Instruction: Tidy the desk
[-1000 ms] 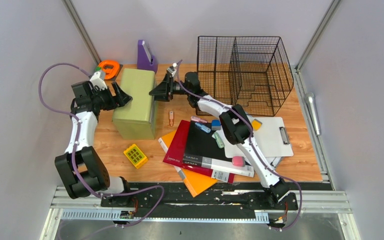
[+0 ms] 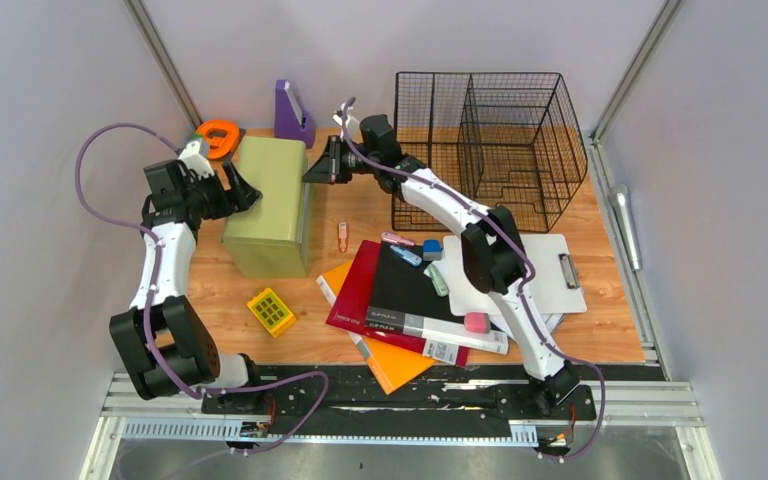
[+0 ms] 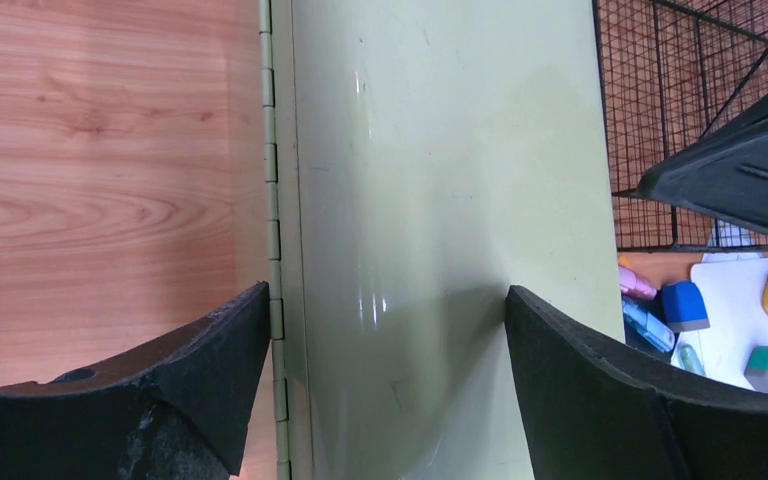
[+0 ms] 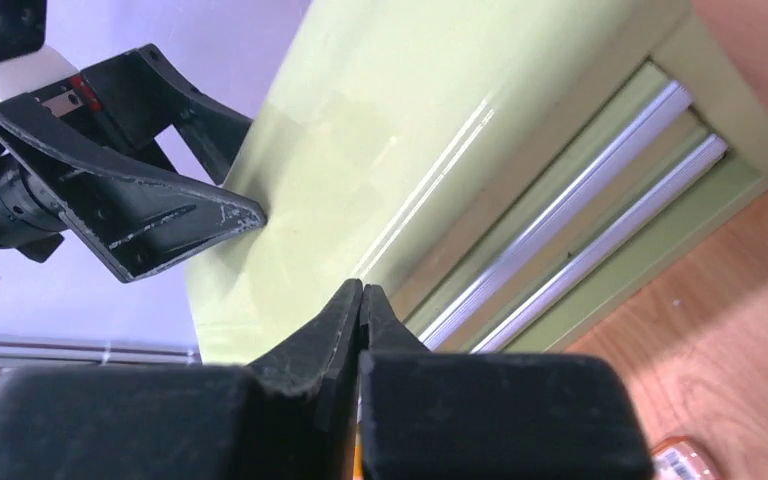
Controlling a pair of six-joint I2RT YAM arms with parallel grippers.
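The tall pale-green box (image 2: 275,190) stands at the left of the desk, its front with two silver bars (image 4: 600,210) facing right. My left gripper (image 2: 247,187) is at the box's left side. In the left wrist view its fingers (image 3: 600,390) stand apart, one by the hinge edge and the other over the smooth green face (image 3: 450,150); whether they press on it I cannot tell. My right gripper is shut with nothing between its fingers, its tips by the box's right side.
A black wire rack (image 2: 490,150) stands at the back right. Folders (image 2: 360,285), several pens and erasers and a clipboard (image 2: 550,275) cover the front right. A yellow block (image 2: 271,312), orange tape (image 2: 219,137) and a purple holder (image 2: 293,112) lie around the box.
The right gripper's fingers have come together, and its arm has shifted slightly up and toward the right and back. The green box has moved a touch left. The left arm looks nearly still.
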